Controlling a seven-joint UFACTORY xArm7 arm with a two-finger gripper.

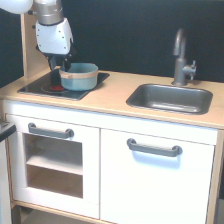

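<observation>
A grey-blue pot [82, 78] stands upright on the black stovetop [42, 87] at the left of the toy kitchen. My gripper [60, 67], dark below a white wrist, points down at the pot's left rim. Its fingers are small and dark against the background, so neither their spacing nor any contact with the pot can be made out.
To the right, a metal sink [170, 98] with a tall faucet [180, 60] is set into the wooden counter [118, 88]. Between stove and sink the counter is clear. Below are an open-fronted oven [55, 160] and a white cabinet door [150, 185].
</observation>
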